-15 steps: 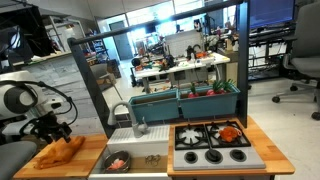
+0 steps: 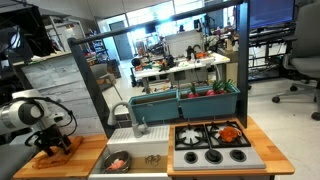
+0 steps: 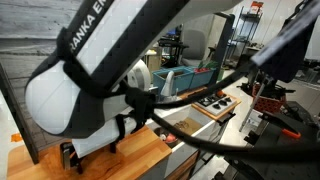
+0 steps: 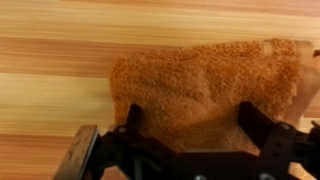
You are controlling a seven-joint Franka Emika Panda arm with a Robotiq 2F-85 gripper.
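An orange-brown towel (image 4: pixel 200 95) lies crumpled on the wooden counter, filling the middle of the wrist view. In exterior view 1 the same towel (image 2: pixel 60 154) is at the far left end of the counter. My gripper stands open low over it, one black fingertip on each side with towel visible between them. Whether the fingers touch the cloth I cannot tell. In exterior view 2 the white arm hides much of the towel (image 3: pixel 105 172).
To the right are a metal sink bowl (image 2: pixel 117 162), a tap (image 2: pixel 122 113) and a stove (image 2: pixel 212 147) with an orange-red item (image 2: pixel 231 133) on it. A blue-green planter (image 2: pixel 205 103) lines the back. Bare wood (image 4: pixel 60 60) surrounds the towel.
The towel stays at the left end of the counter.
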